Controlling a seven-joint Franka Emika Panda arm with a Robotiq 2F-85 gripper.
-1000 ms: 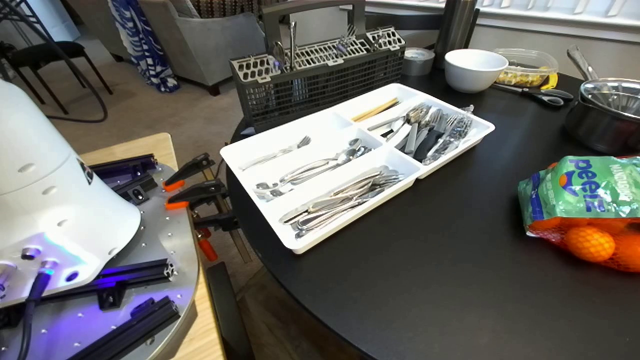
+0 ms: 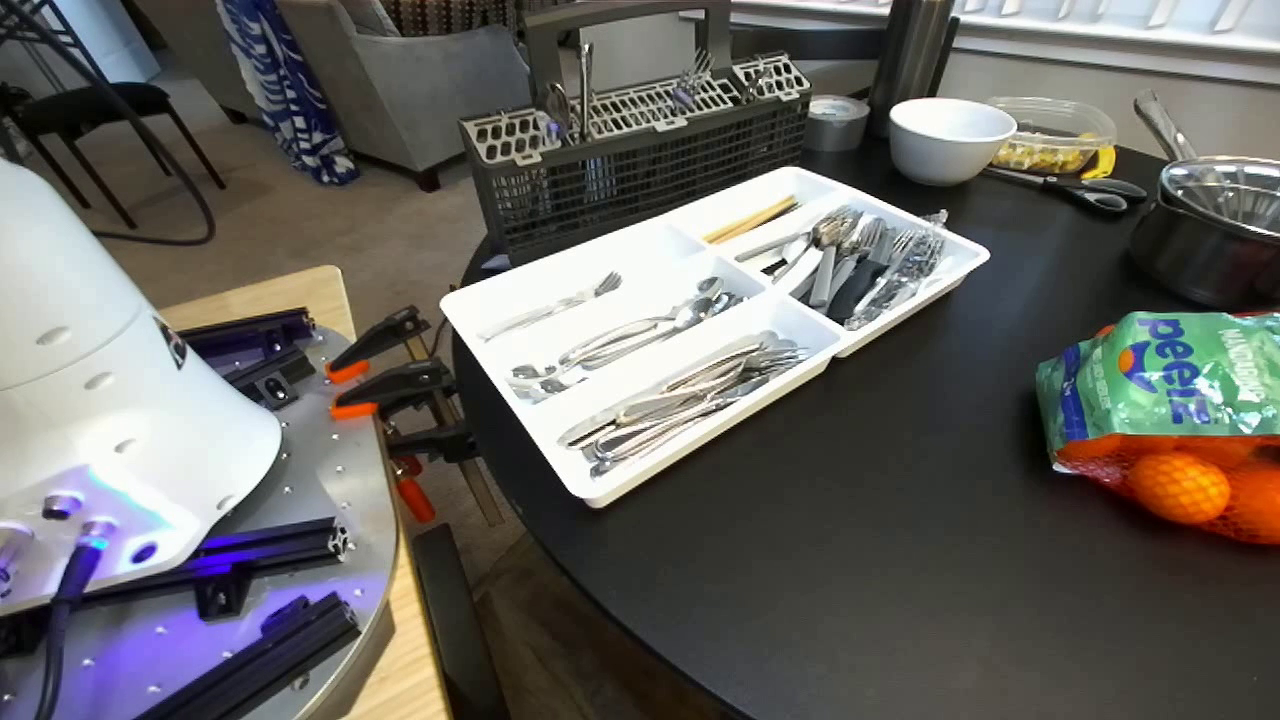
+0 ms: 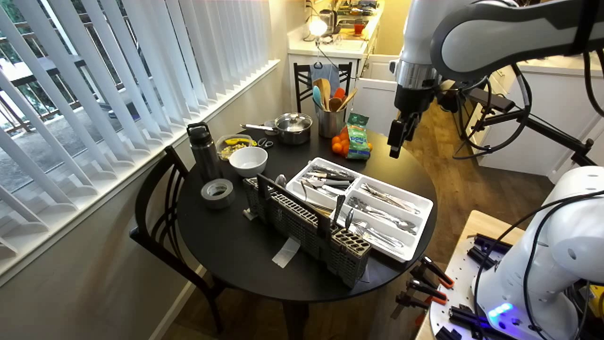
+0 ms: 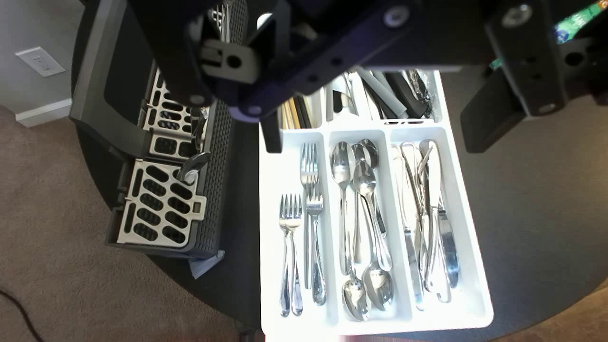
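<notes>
My gripper hangs above the cutlery tray with its fingers wide apart and nothing between them; in exterior view 2 the gripper (image 3: pixel 397 141) is high over the table's right side. The white tray (image 4: pixel 479 296) has forks (image 4: pixel 312 205) in its left compartment, spoons (image 4: pixel 342 165) in the middle one and knives (image 4: pixel 436 216) in the right one. Mixed utensils and chopsticks lie in its far compartments. Alongside stands a grey dishwasher basket (image 2: pixel 648 174) with a few utensils upright in it, one a spoon (image 4: pixel 194 165).
A white bowl (image 2: pixel 948 138), a tape roll (image 3: pixel 217 192), a bottle (image 3: pixel 204 150) and a pot (image 3: pixel 293 129) sit toward the window. The bag of mandarins (image 2: pixel 1158 414) lies on the far side. Bare table (image 2: pixel 864 552) surrounds the tray's right side.
</notes>
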